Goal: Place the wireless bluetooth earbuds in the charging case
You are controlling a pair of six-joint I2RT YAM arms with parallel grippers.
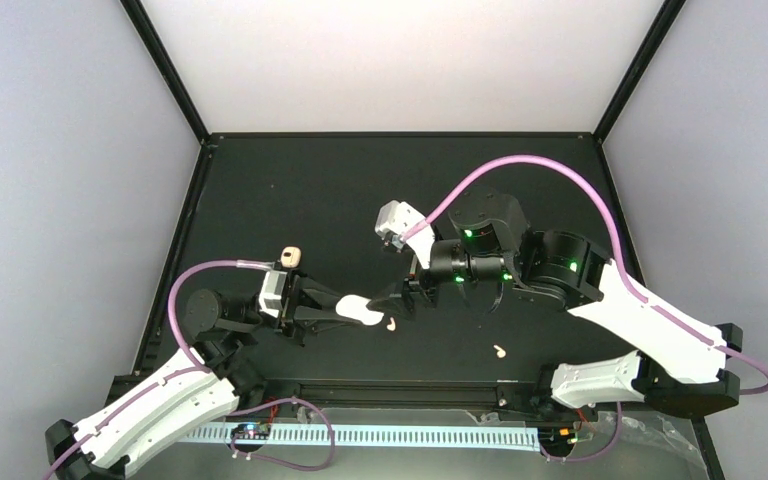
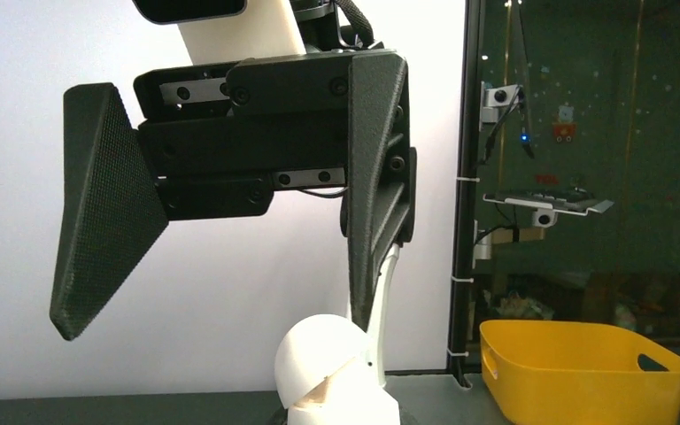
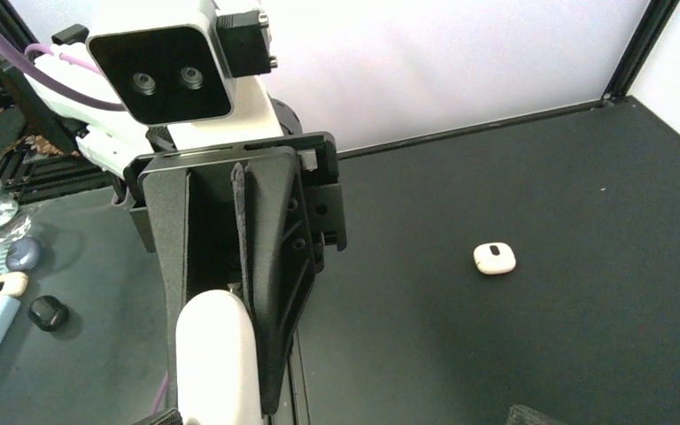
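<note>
The white charging case is held up by my left gripper, shut on it. In the left wrist view the case shows its rounded lid standing partly open, with a beige gap under it. My right gripper is open, nothing between its fingers, beside the case. One right finger reaches down to the lid's edge; whether it touches, I cannot tell. Two small pale earbuds lie on the black table: one earbud just right of the case, another earbud farther right.
A small cream block with a dark mark lies behind the left gripper. Beyond the table's front edge runs a white perforated strip. The back and right of the black table are clear. A yellow basket stands outside.
</note>
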